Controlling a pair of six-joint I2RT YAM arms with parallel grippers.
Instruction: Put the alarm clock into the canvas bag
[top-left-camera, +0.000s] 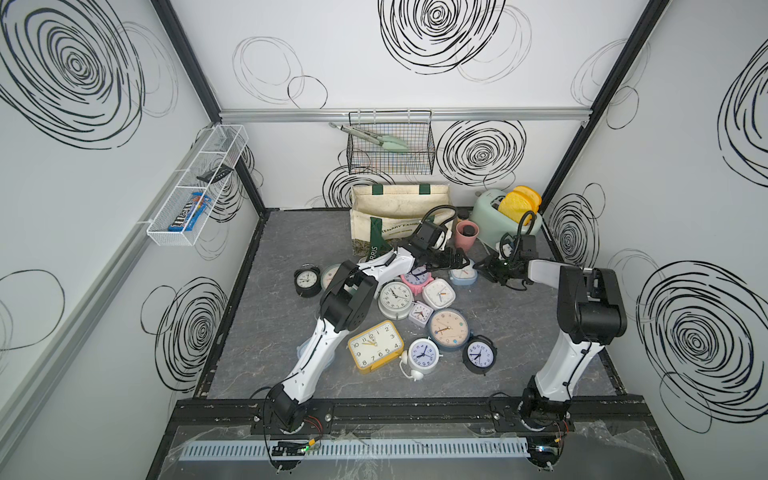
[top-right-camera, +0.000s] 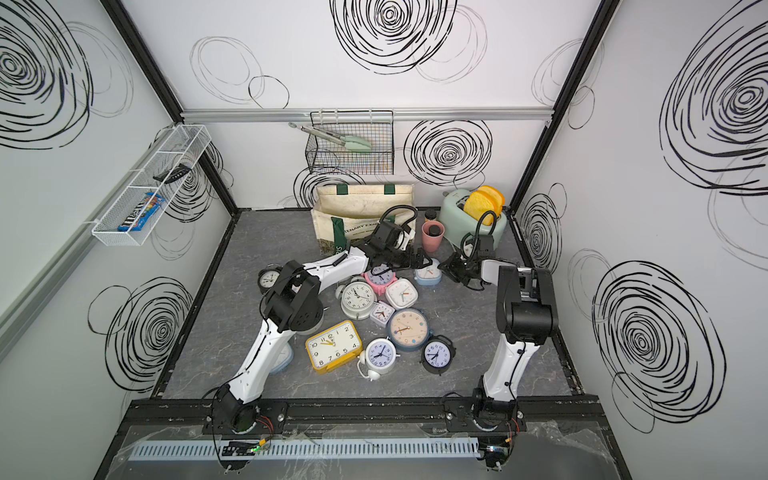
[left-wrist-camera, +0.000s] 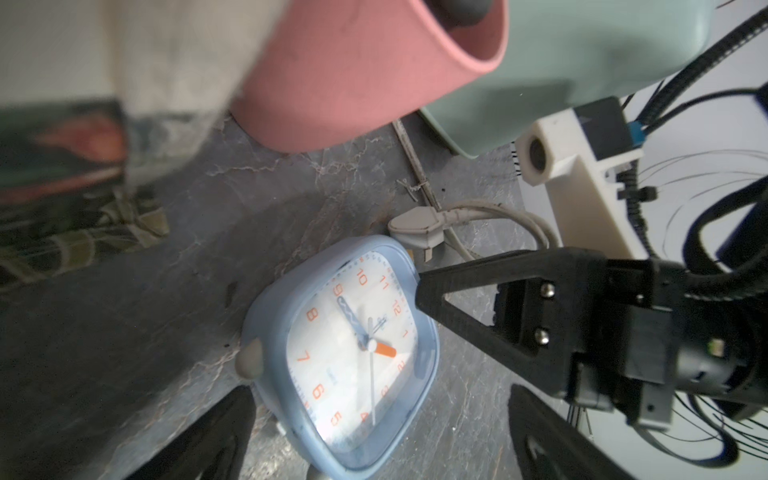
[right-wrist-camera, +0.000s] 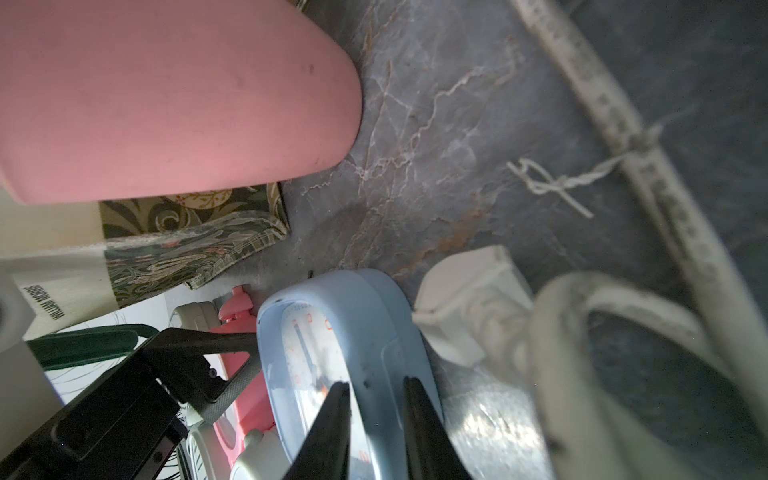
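A light blue alarm clock (left-wrist-camera: 336, 376) (right-wrist-camera: 384, 336) lies face up on the table, in front of the pink cup. Above its left side hangs my left gripper (top-left-camera: 454, 261), fingers apart, nothing between them. My right gripper (top-left-camera: 489, 265) is low at the clock's right side; in the left wrist view its finger reaches the clock's rim. How far its fingers are apart is hard to tell. The cream canvas bag (top-left-camera: 400, 205) stands upright at the back, behind my left gripper.
Many other clocks (top-left-camera: 395, 297) crowd the middle and front. A pink cup (top-left-camera: 465, 240) and a mint toaster (top-right-camera: 457, 212) stand at the back right. A white plug and cable (right-wrist-camera: 472, 304) lie beside the blue clock. The table's back left is clear.
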